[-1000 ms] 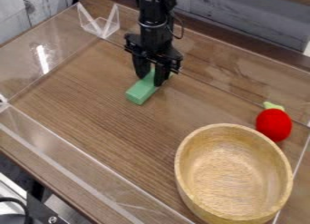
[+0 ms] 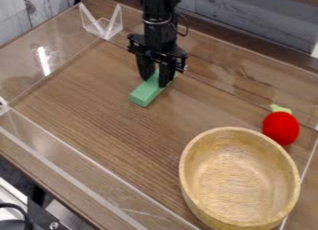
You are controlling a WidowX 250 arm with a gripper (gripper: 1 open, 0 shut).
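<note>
A black robot gripper (image 2: 156, 66) reaches down from the top centre of the camera view to a mint-green rectangular block (image 2: 148, 94) on the wooden table. Its fingers stand around or just over the upper end of the block, and whether they touch it cannot be told. The dark gripper hides part of the block.
A large tan bowl (image 2: 237, 192) fills the lower right. A red tomato-like object (image 2: 281, 129) with a small pale-green piece behind it lies at the right. The front left of the wooden table (image 2: 87, 113) is clear.
The gripper has shifted very slightly over the block; the block looks nearly unmoved.
</note>
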